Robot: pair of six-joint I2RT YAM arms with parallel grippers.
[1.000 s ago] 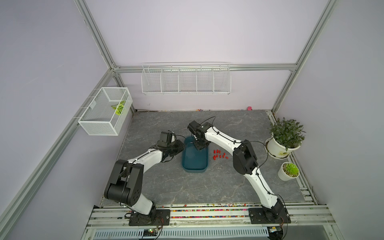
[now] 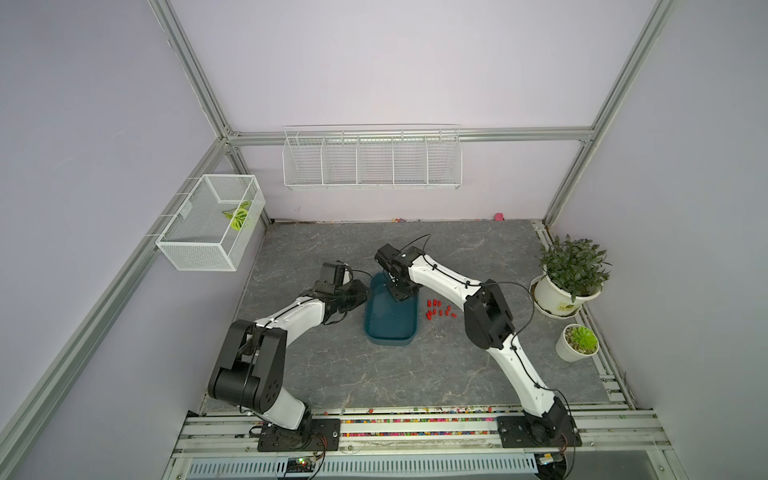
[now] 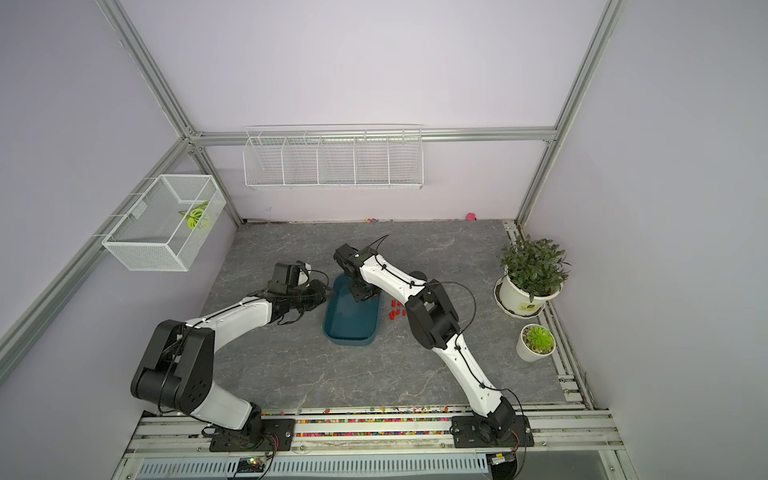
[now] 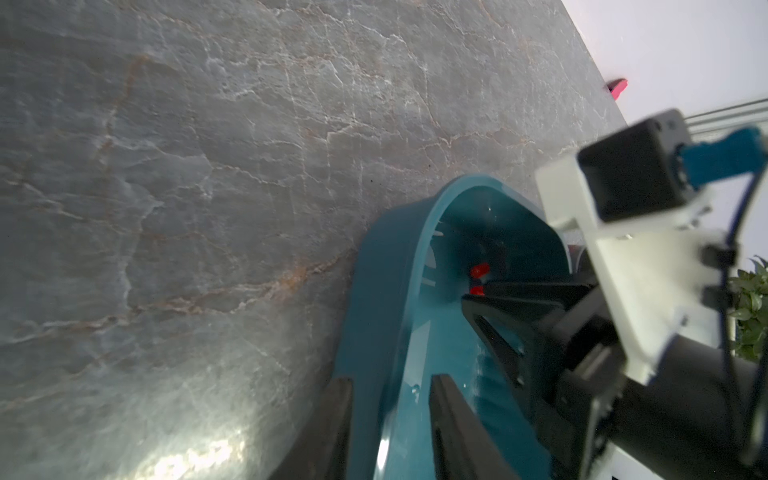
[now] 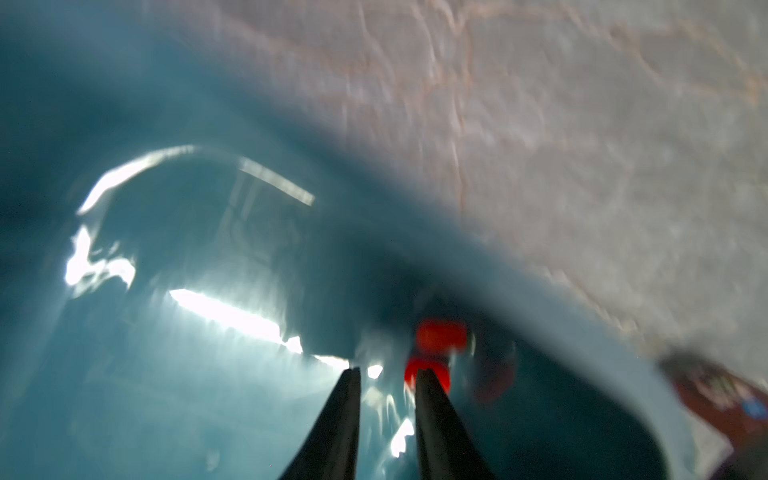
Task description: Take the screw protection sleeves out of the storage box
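The teal storage box (image 2: 390, 328) lies mid-table. My right gripper reaches down into its back right part, fingers part open, just short of a few red sleeves (image 5: 440, 336) by the wall; nothing shows clearly held. My left gripper is at the box's left rim, fingertips apart with the rim seen behind them. Several red sleeves (image 2: 433, 312) lie loose on the table right of the box.
A large plant (image 2: 566, 296) and a small succulent (image 2: 577, 344) stand on the right. Wire baskets hang on the back (image 2: 372, 160) and left (image 2: 196, 256) walls. The front and back table areas are clear.
My right arm has shifted very slightly at the box's back right. The left arm and box look unchanged.
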